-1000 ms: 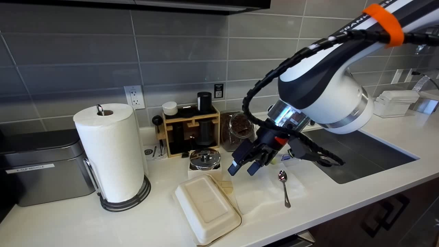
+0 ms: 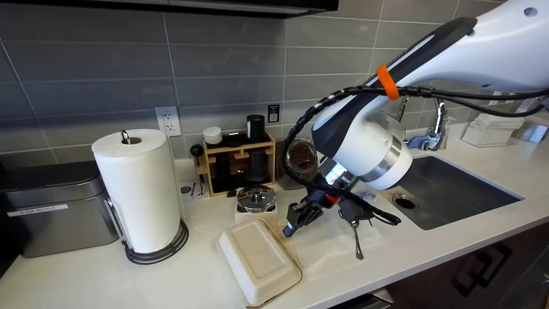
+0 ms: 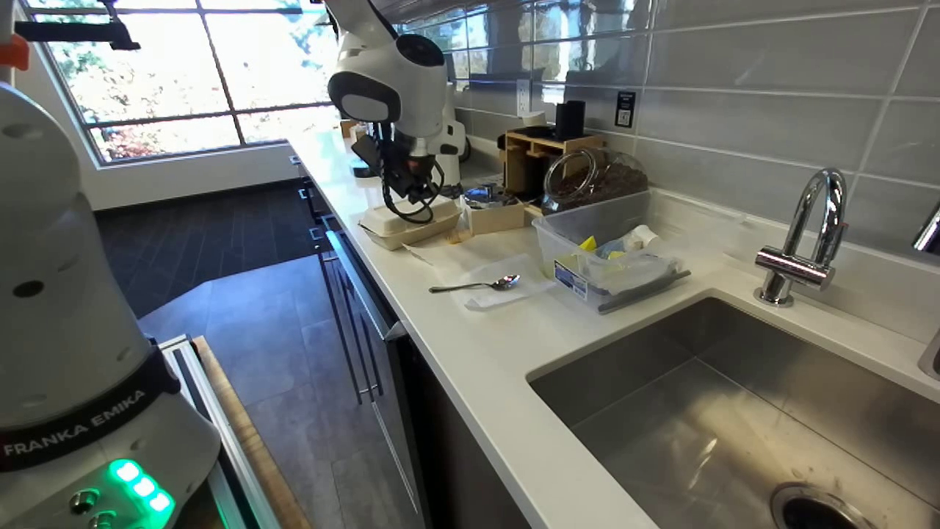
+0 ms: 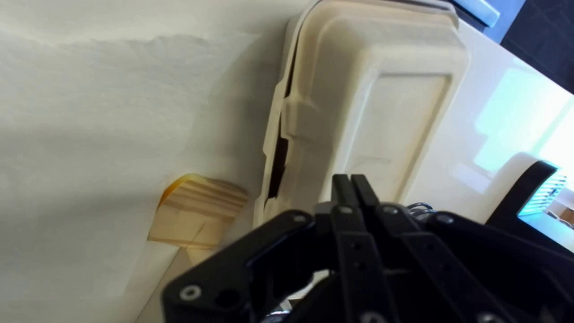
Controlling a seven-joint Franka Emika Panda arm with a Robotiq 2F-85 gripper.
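A beige lidded takeout container (image 2: 260, 257) lies on the counter, its lid slightly gaping along one long side in the wrist view. My gripper points down near that side, its two fingertips drawn together with nothing visible between them. From exterior view 1, the fingers (image 2: 288, 230) appear just right of the container, close to its far end; whether they touch it cannot be told. A yellowish translucent piece (image 4: 196, 212) rests on white paper beside the container. Farther right is a metal spoon (image 3: 476, 286), partly covered by the arm in exterior view 1.
A paper towel roll (image 2: 136, 190) stands left of the container. Behind are a silver-lidded canister (image 2: 256, 199) and a wooden shelf (image 2: 240, 146). In exterior view 2, a clear plastic bin (image 3: 590, 231) sits by the sink (image 3: 652, 423). Counter to the left of the container holds a paper towel roll and a metal bin.
My arm has moved left and slightly lower, toward the container. The fingers, spread apart earlier, are now together. The container and spoon have stayed in place.
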